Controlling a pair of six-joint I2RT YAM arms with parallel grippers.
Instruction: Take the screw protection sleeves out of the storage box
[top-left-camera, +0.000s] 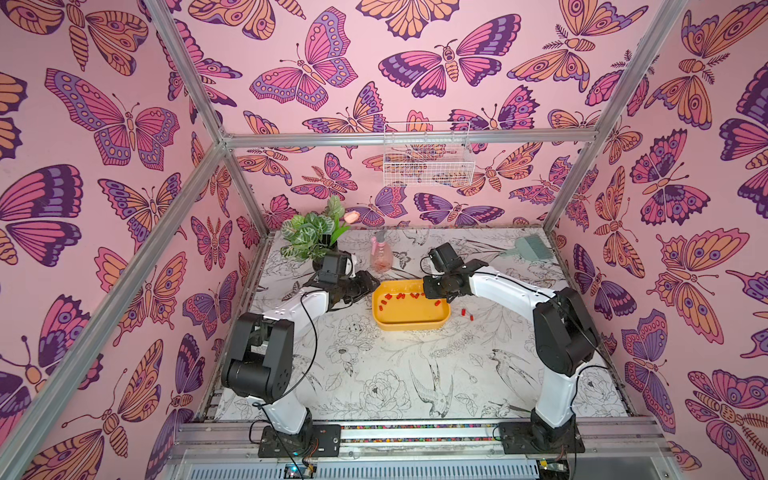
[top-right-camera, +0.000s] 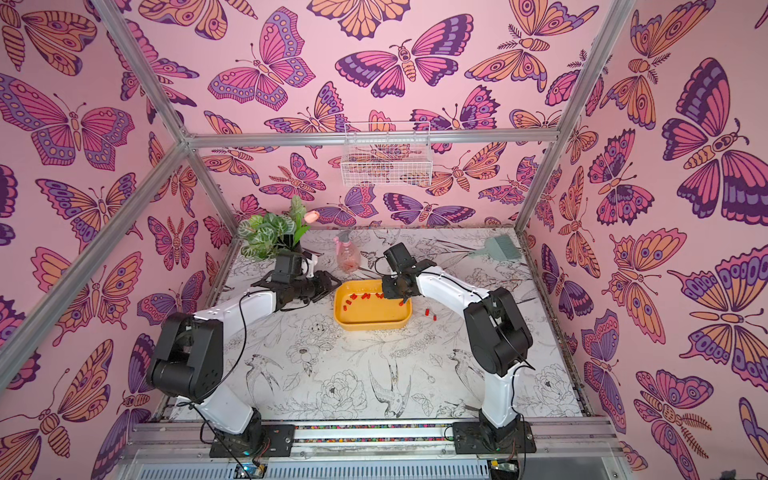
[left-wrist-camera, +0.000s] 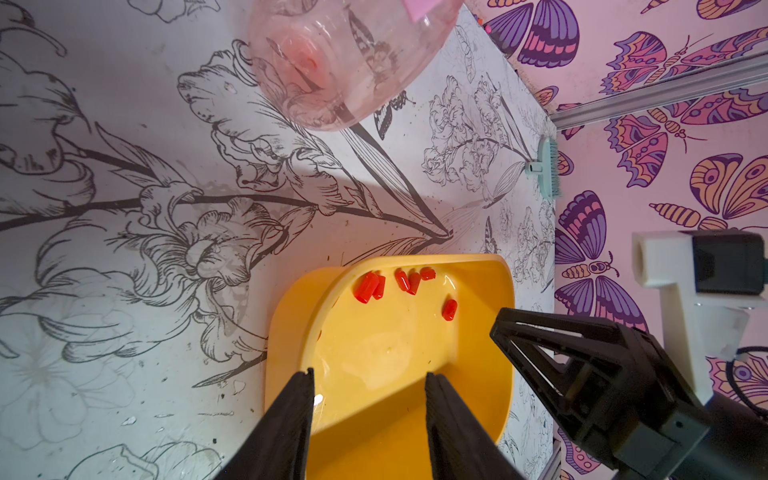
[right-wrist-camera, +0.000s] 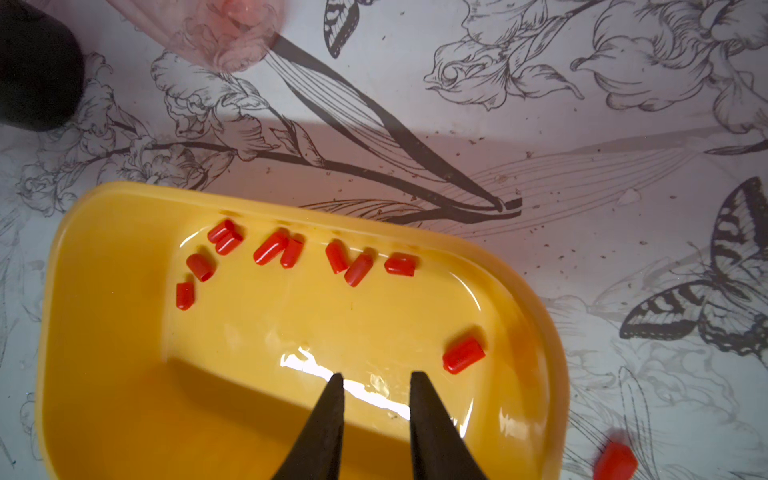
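The storage box is a yellow open tray (top-left-camera: 410, 325) on the patterned table. Several short red sleeves lie on its floor, most along the far wall; a single sleeve (right-wrist-camera: 463, 354) lies apart toward the right end. Over the box's right part hangs my right gripper, open, its fingers apart with only yellow floor seen between them. At the box's left end is my left gripper; its fingers are spread with nothing between. Outside the box, to its right, two red sleeves (top-right-camera: 427, 313) rest on the table.
Behind the box stands a pink clear bottle (top-left-camera: 381, 253), with a potted plant (top-left-camera: 316, 232) at its left. A grey-green brush or dustpan (top-left-camera: 532, 249) lies at the back right. The table's front half is clear.
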